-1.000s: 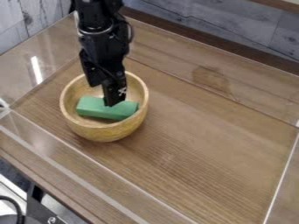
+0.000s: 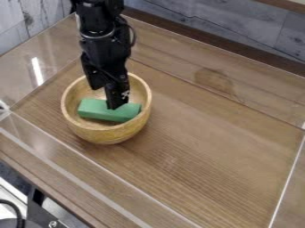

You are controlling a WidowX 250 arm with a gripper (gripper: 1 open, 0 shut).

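Note:
A round wooden bowl (image 2: 105, 132) sits on the wooden table at the left-centre. Inside it lies a green block (image 2: 103, 110). The black robot arm reaches down from the top, and its gripper (image 2: 106, 90) hangs open over the bowl, above the green block, with its dark fingers reaching into the bowl's upper part. Whether the fingertips touch the block is hard to tell.
The wooden table (image 2: 220, 151) is bare to the right of the bowl and behind it. Grey wall shows at the top left, and a dark cable lies off the table's edge at the bottom left.
The arm and gripper have shifted very slightly within the area over the bowl. The bowl and green block look unchanged.

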